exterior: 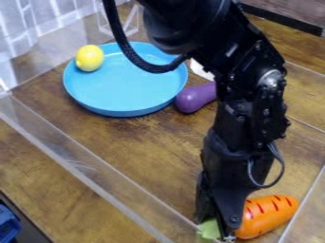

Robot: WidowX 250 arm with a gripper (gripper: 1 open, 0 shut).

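Observation:
My black gripper (219,213) is low at the lower right, down at the leafy end of an orange toy carrot (268,214) with dark stripes. Its fingers look shut, and the arm partly covers the carrot's green top (208,229). Whether anything is between the fingertips is hidden.
A blue plate (124,92) lies at the upper left, with a yellow lemon (90,58) on its rim. A purple eggplant (196,96) lies right of the plate. Clear plastic edges run along the left and bottom. A blue object (10,228) is at the lower left.

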